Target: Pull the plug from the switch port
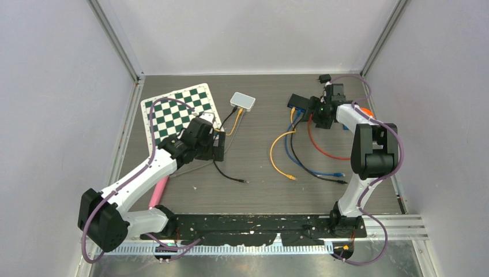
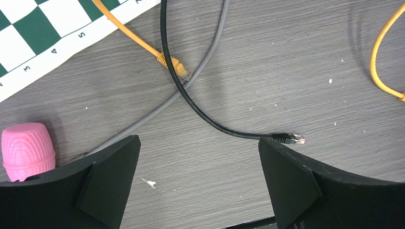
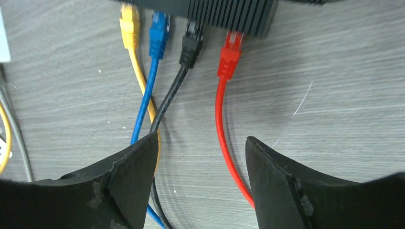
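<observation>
The black switch (image 3: 210, 10) lies along the upper edge of the right wrist view. Yellow (image 3: 129, 26), blue (image 3: 159, 36), black (image 3: 191, 44) and red (image 3: 229, 55) plugs sit at its front ports. My right gripper is partly open over the table in front of it. The red cable runs down toward its right finger (image 3: 279, 183), and nothing is gripped. In the top view that gripper covers the switch's right end (image 1: 298, 101). On the left, my left gripper stands open above bare table, a loose black plug (image 2: 289, 138) by its right finger.
A small white box (image 1: 243, 101) with cables stands at centre back, beside a checkered board (image 1: 179, 109). A pink object (image 1: 158, 191) lies near the left arm. The power adapter (image 1: 324, 78) rests at the back right. Open table lies between the two cable groups.
</observation>
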